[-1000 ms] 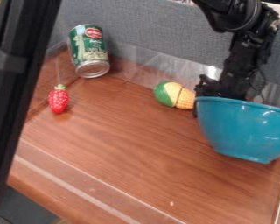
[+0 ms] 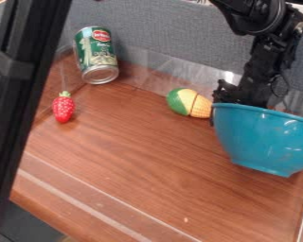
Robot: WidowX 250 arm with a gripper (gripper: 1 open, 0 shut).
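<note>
The black gripper [image 2: 238, 95] reaches down at the right, just behind the rim of a blue bowl [image 2: 260, 142]; its fingertips are mostly hidden by the bowl, so their opening is unclear. Left of it, a toy corn [image 2: 192, 104] lies on the wooden table [image 2: 141, 170]. A Del Monte can [image 2: 96, 55] lies at the back left, and a red strawberry [image 2: 64, 109] sits below it near the left side.
A grey padded back wall [image 2: 161, 43] runs behind the table. A dark post stands in the left foreground. The middle and front of the table are clear.
</note>
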